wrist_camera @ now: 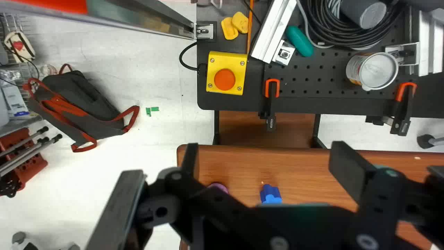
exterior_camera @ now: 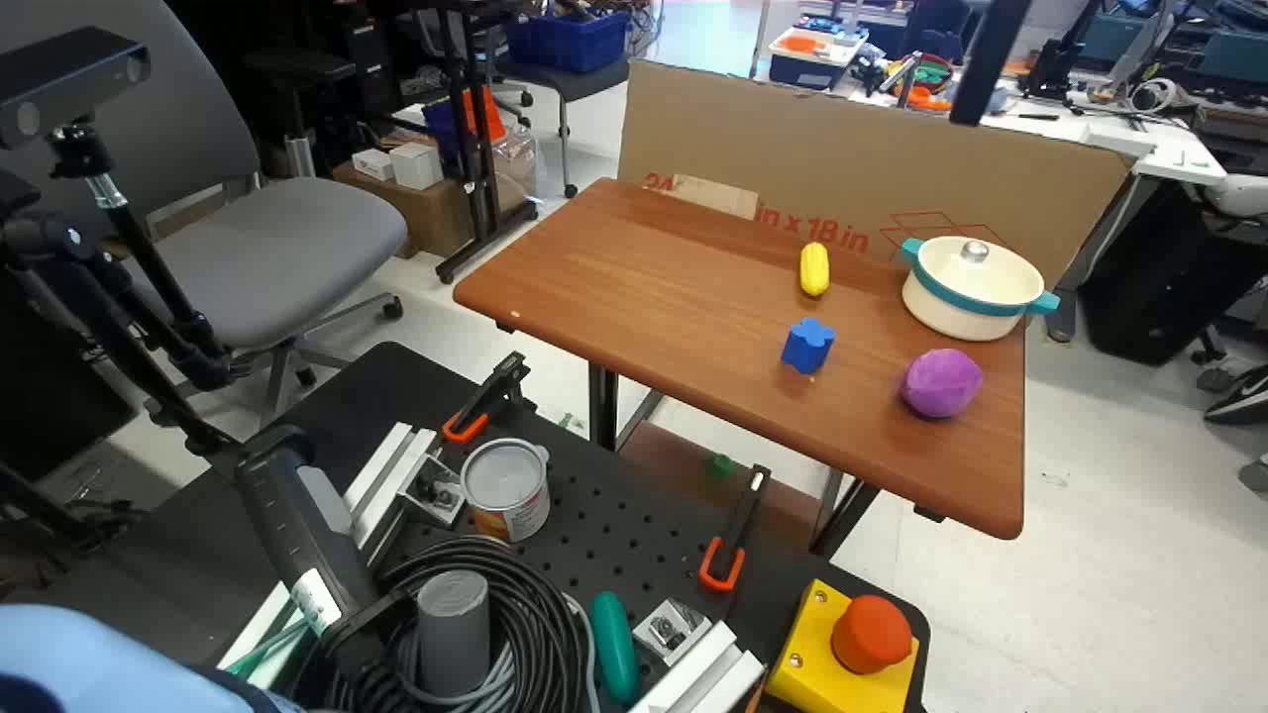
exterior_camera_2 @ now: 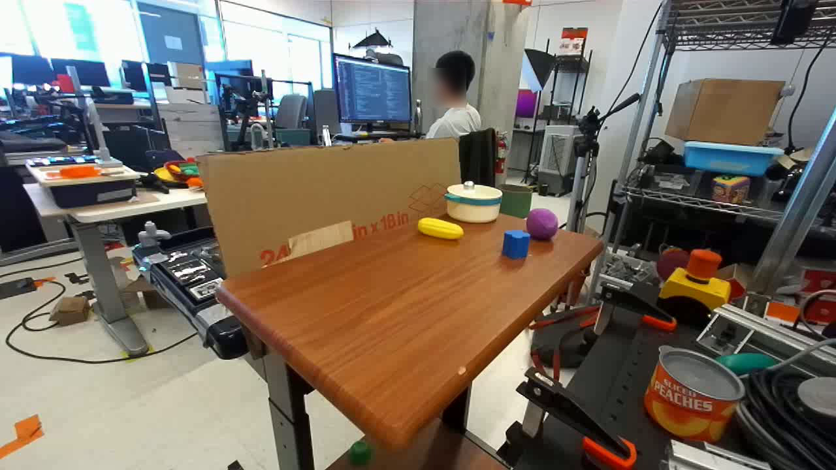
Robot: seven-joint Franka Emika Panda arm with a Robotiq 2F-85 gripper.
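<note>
My gripper is open in the wrist view, its fingers spread wide above the wooden table (exterior_camera: 666,285) with nothing between them. On that table a blue flower-shaped block (exterior_camera: 808,346) stands near the middle, and a purple ball (exterior_camera: 941,382) lies to its right in exterior view 1. Farther back is a yellow banana-like piece (exterior_camera: 814,269). A cream pot (exterior_camera: 960,313) with teal handles sits at the back right, its lid (exterior_camera: 945,255) on. The gripper body hides much of the table in the wrist view, including most of the ball (wrist_camera: 218,187).
A cardboard sheet (exterior_camera: 737,131) stands along the table's far edge. The black bench (exterior_camera: 618,529) carries a peach can (exterior_camera_2: 694,395), coiled cables, clamps and a yellow box with a red button (exterior_camera: 841,654). Much of the table, away from the pot end, is bare.
</note>
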